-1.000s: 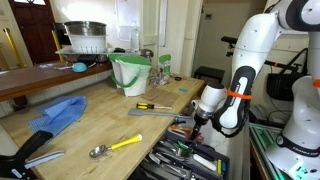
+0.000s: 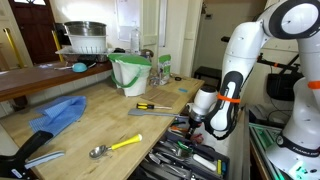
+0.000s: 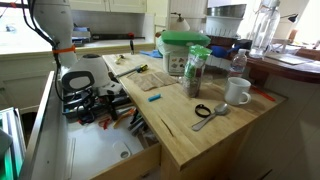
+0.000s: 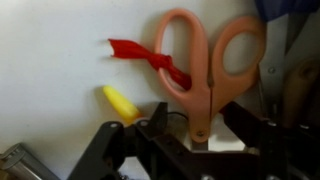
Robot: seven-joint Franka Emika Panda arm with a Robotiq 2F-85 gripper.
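Observation:
In the wrist view, a pair of scissors with salmon-pink handles lies on the white drawer bottom, a red ribbon tied round one loop. My gripper is right over the scissors, its dark fingers part open on either side of the pivot. They straddle the scissors, and whether they touch is hard to tell. The blades are mostly hidden under the gripper. In the first exterior view the gripper reaches down into the open drawer.
A yellow-tipped tool lies close to the scissors, and dark-handled tools crowd the other side. Several utensils fill the drawer. On the counter are a spoon, a blue cloth and a white-green bin.
Over the last second the arm has shifted only slightly at the drawer, the gripper staying low among the tools. The counter objects have not moved.

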